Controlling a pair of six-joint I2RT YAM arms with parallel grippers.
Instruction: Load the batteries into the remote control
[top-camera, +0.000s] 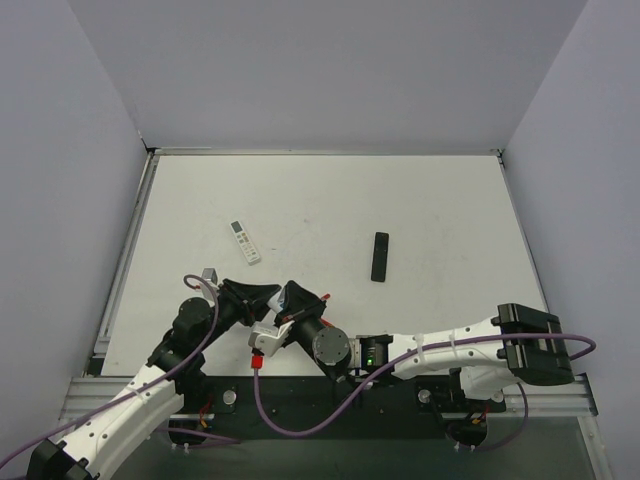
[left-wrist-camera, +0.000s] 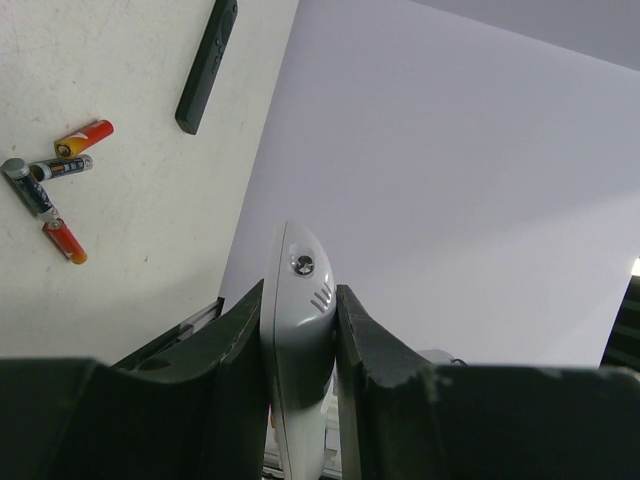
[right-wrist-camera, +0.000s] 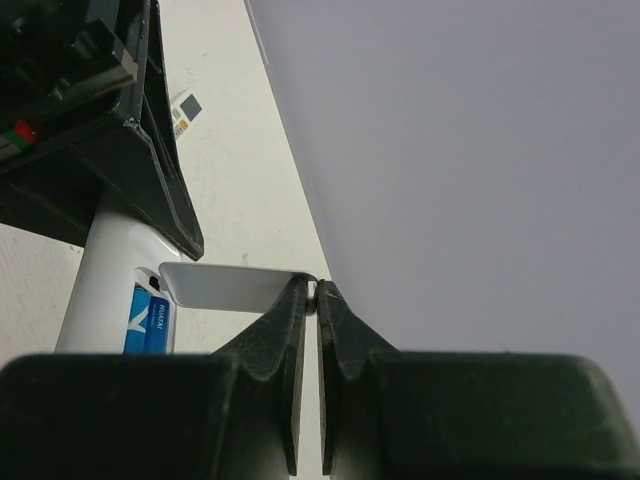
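My left gripper holds a white remote (left-wrist-camera: 297, 300) upright between its fingers. In the right wrist view the same remote (right-wrist-camera: 100, 290) shows two blue batteries (right-wrist-camera: 145, 323) in its compartment. My right gripper is shut at the edge of a white plate-like piece (right-wrist-camera: 225, 285), likely the battery cover, beside the compartment; whether it grips it or only touches it is hard to tell. Loose batteries (left-wrist-camera: 65, 240), several, lie on the table.
A black remote (top-camera: 380, 255) lies right of centre and another white remote (top-camera: 245, 241) at the left. The back of the table (top-camera: 310, 185) is clear. Walls border the table.
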